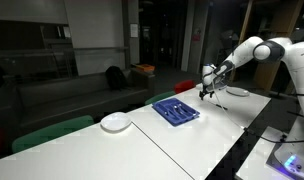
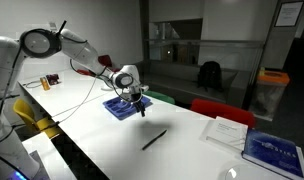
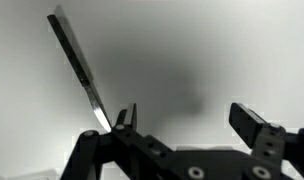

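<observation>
My gripper stands open above the white table, with nothing between its fingers. At the left of the wrist view lies a knife [image 3: 72, 50] with a black handle and a silver blade, outside the gap of the fingers. In exterior view 2 a dark, thin utensil [image 2: 154, 140], seemingly this knife, rests on bare table in front and to the right of the gripper [image 2: 142, 107]. A blue tray [image 1: 162, 107] holding a few utensils sits on the table; in exterior view 1 the gripper [image 1: 205, 95] is to its right, clear of it.
A white plate [image 1: 116, 122] lies left of the tray. White [image 2: 219, 135] and blue books [image 2: 272, 150] are at the right of exterior view 2. Red [image 2: 222, 110] and green chairs border the table. Open table surrounds the dark utensil.
</observation>
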